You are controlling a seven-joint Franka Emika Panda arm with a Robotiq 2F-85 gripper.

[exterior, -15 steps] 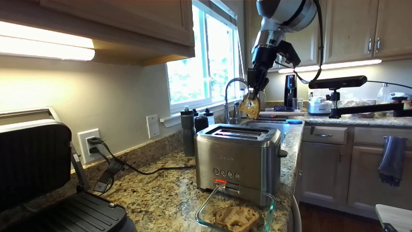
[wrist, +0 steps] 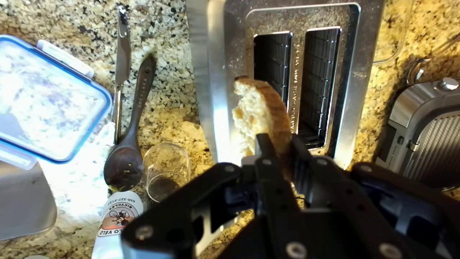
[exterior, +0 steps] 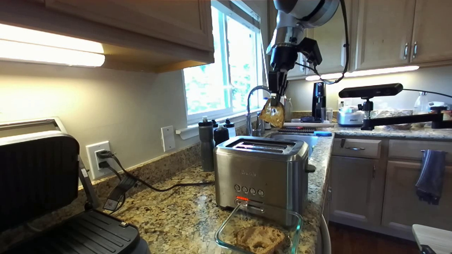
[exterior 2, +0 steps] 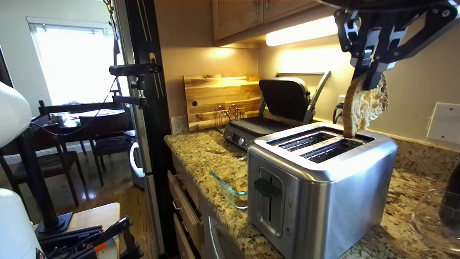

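A bread slice [exterior: 273, 113] hangs on edge from my gripper [exterior: 277, 101], whose fingers are shut on its upper part. In exterior view 2 the slice [exterior 2: 361, 108] is above the slotted top of the steel toaster [exterior 2: 321, 207]. Seen from the wrist, the bread [wrist: 263, 110] overlaps the left slot and the toaster's left rim, and my gripper covers its near end. Both toaster slots look empty where they show. Another piece of bread [exterior: 259, 237] lies in the glass dish [exterior: 224, 228] in front of the toaster.
An open contact grill [exterior 2: 276, 114] stands beyond the toaster. On the toaster's other side lie a dark spoon [wrist: 129, 142], a knife [wrist: 122, 56], a drinking glass [wrist: 167, 168] and a blue-rimmed lid [wrist: 47, 99]. Bottles [exterior: 206, 144] stand by the wall.
My gripper and the bread have shifted slightly left in exterior view 1, and the arm has become more upright. The slice stays held; the toaster and dish have not moved.
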